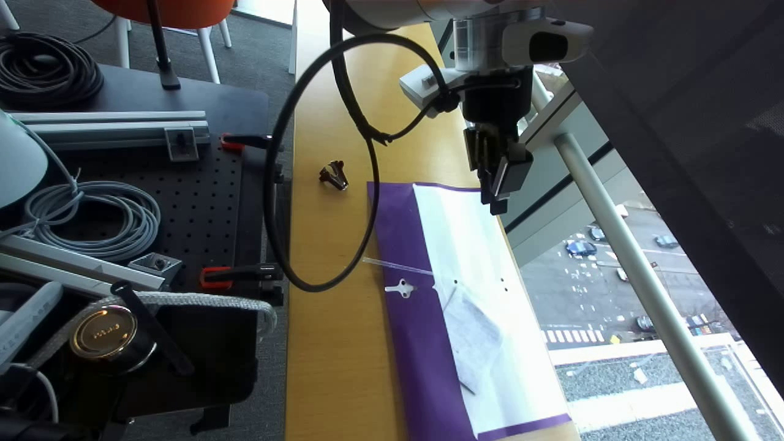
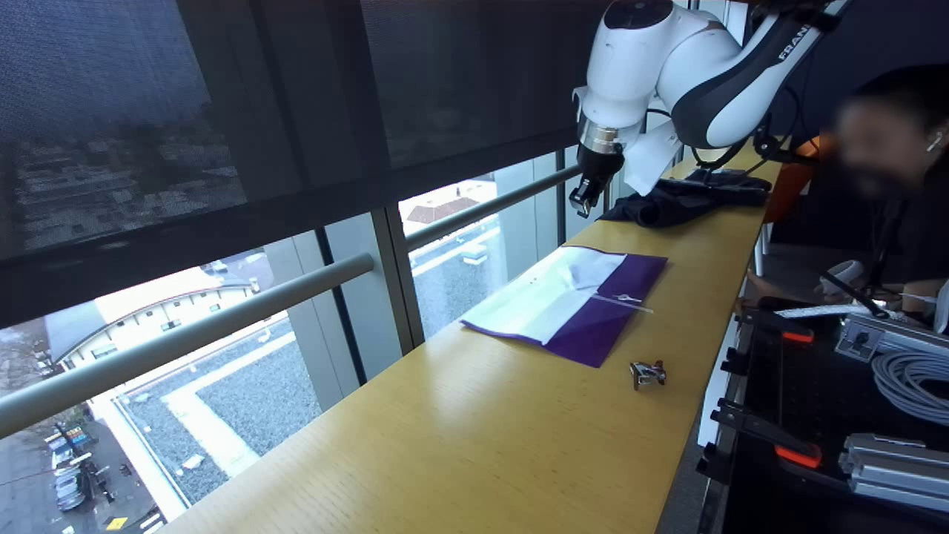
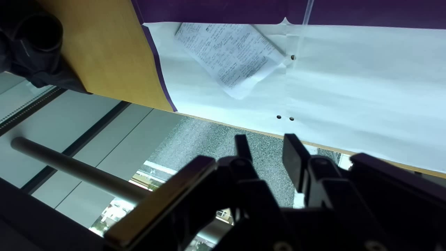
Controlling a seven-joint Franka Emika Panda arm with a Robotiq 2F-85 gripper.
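Note:
My gripper hangs in the air near the window side of the wooden ledge, its two fingers apart and nothing between them. Beneath it in the wrist view, past the ledge's edge, the metal rail, window frame panels and the ground outside show. A purple and white sheet (image 1: 492,257) lies flat on the ledge, close to the gripper (image 1: 497,206) but below it. A printed slip of paper (image 3: 234,54) rests on the white part. A thin clear strip (image 1: 397,266) crosses the purple part, with a small whitish clip-like piece (image 1: 401,289) near it.
A staple remover (image 2: 649,374) sits on the bare wood away from the sheet. Dark cloth (image 2: 694,197) is bunched at the ledge's far end. A metal rail (image 1: 632,272) runs along the window, and a black bench (image 1: 198,213) with clamps stands opposite.

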